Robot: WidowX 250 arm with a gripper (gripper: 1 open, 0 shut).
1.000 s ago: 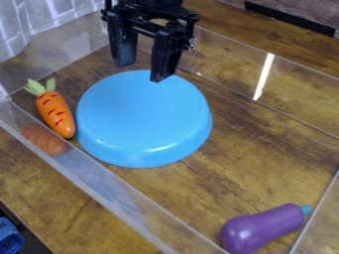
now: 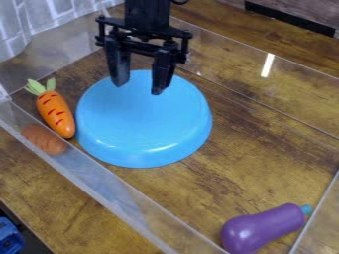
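Note:
My black gripper [image 2: 141, 63] hangs over the back part of a round blue plate [image 2: 143, 124], its two dark fingers apart with nothing visible between them. An orange toy carrot [image 2: 54, 109] with green leaves lies just left of the plate. A purple toy eggplant [image 2: 264, 227] lies at the front right.
Clear low walls [image 2: 146, 206] run around the wooden surface [image 2: 252, 139]. A brown oval reflection of the carrot is at the left in the wall, and a blue item [image 2: 8, 236] at the lower left corner. The wood right of the plate is clear.
The gripper has changed its angle over the plate, its fingers now side by side and sharper in view. The plate, carrot and eggplant have not moved.

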